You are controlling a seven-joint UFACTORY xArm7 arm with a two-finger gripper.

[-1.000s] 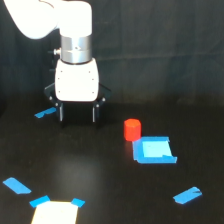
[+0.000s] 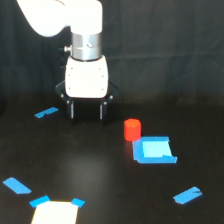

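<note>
My gripper (image 2: 87,108) hangs at the end of the white arm over the left middle of the black table, its two dark fingers apart. Nothing shows between them. To its right stands a small red cylinder (image 2: 132,130), just behind a pale square (image 2: 156,149) edged with blue tape. A yellowish-white square (image 2: 54,214) with blue tape at its corners lies at the front left, cut off by the view's bottom edge.
Loose strips of blue tape (image 2: 187,195) mark the table at right front, left front and left back. The middle of the table (image 2: 110,175) is clear. A dark curtain closes the back.
The arm and gripper have moved slightly to the right. The cylinder and squares have not moved.
</note>
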